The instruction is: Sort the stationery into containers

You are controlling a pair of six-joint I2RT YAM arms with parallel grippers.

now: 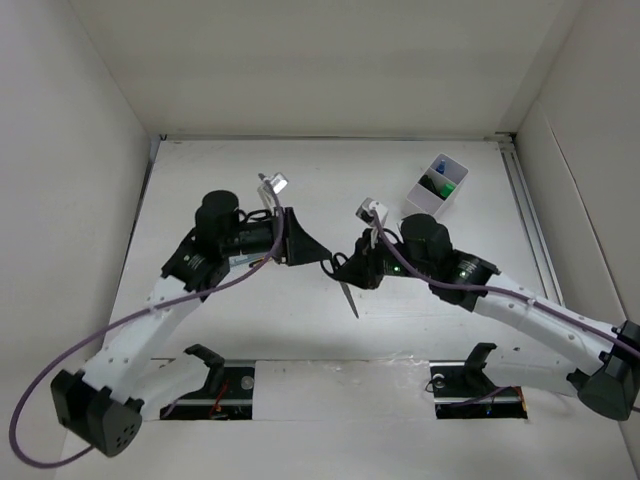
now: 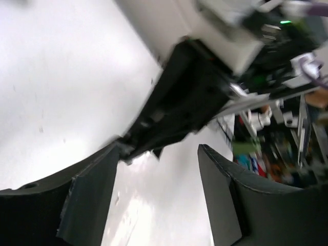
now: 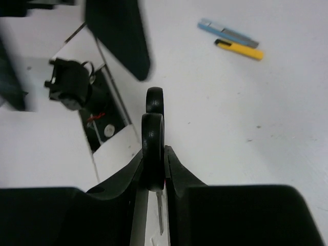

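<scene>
My right gripper (image 1: pixel 347 262) is shut on a pair of black-handled scissors (image 3: pixel 152 148), whose blade (image 1: pixel 349 298) hangs down toward the front in the top view. My left gripper (image 1: pixel 310 252) is just left of it, part open, with nothing between its fingertips in the left wrist view. A blue cutter (image 3: pixel 225 32) and a yellow cutter (image 3: pixel 238 48) lie on the table, mostly hidden by the left arm in the top view. A white compartment box (image 1: pixel 427 198) at the back right holds blue, green and dark items.
The table (image 1: pixel 280 170) is clear across the back left and middle. Walls stand at the back and both sides. Both arms crowd the centre, their grippers close together.
</scene>
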